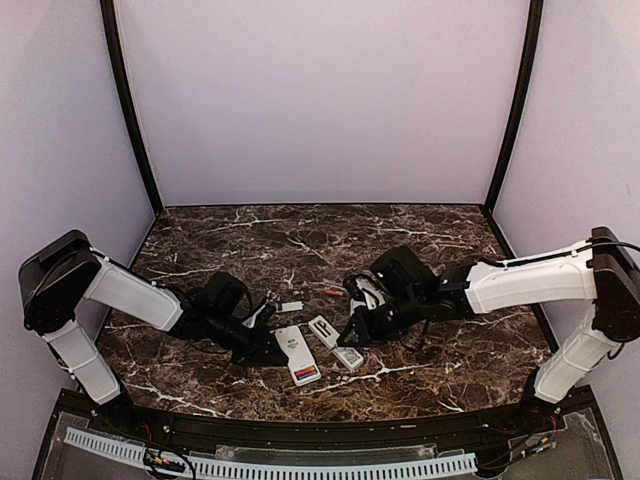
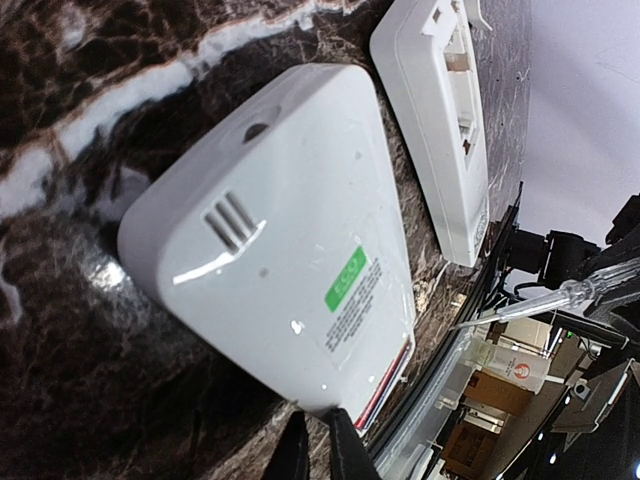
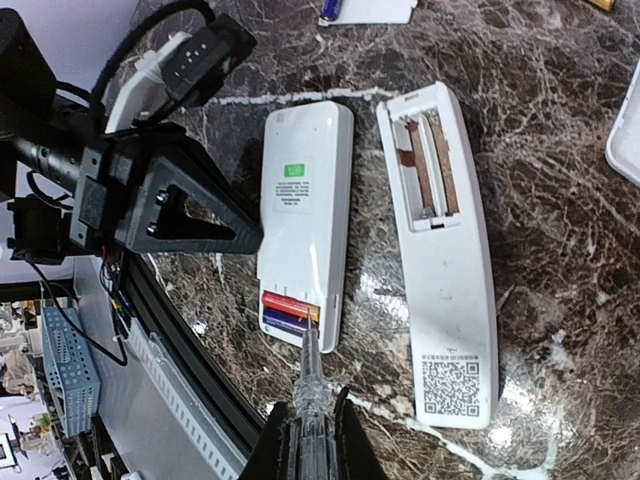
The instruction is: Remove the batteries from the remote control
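A white remote control point(image 1: 298, 357) with a green ECO label lies on the dark marbled table. Its battery bay is uncovered at the near end, where a red battery point(image 3: 290, 305) and a blue battery point(image 3: 287, 324) lie side by side. My left gripper is at the remote's side edge, its fingers nearly together and shut on that edge; the contact is partly hidden. From my right gripper, shut on it, a clear pointed tool point(image 3: 313, 375) extends toward the battery bay. Its tip overlaps the red battery in the right wrist view; contact cannot be told.
A second, slimmer white remote point(image 3: 447, 285) lies beside the first with its battery slot empty. Farther back are a small white cover point(image 1: 290, 306) with a blue item beside it and an orange-red battery point(image 1: 334, 293). The rear table is otherwise clear.
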